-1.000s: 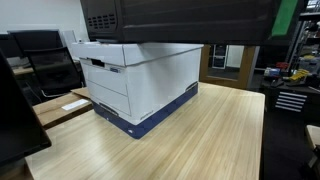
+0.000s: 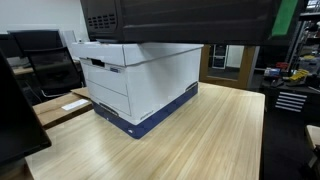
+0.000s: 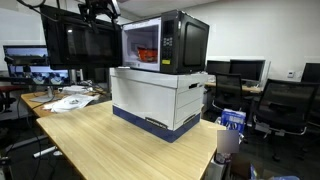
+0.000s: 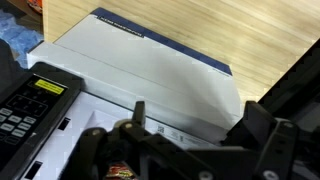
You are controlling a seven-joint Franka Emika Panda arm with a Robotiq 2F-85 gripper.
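A black microwave [image 3: 187, 45] stands on a white box in exterior view 2, its dark door [image 3: 70, 48] swung open to the left. Inside sits a red bowl [image 3: 147, 55]. From above, the wrist view shows the control panel [image 4: 28, 112] with its yellow label, and a bit of red [image 4: 120, 170] low in the frame. My gripper is open above the microwave's front area, its two dark fingertips well apart and nothing visible between them. In exterior view 1 only the microwave's dark underside and door [image 2: 200, 22] show across the top; the gripper is not visible there.
A white box [image 2: 135, 85] with a blue base [image 2: 140, 128] supports the microwave on a wooden table [image 2: 200, 140]. The table is clear in front. Papers [image 3: 70, 103] and monitors lie at the left; office chairs [image 3: 283, 105] stand behind.
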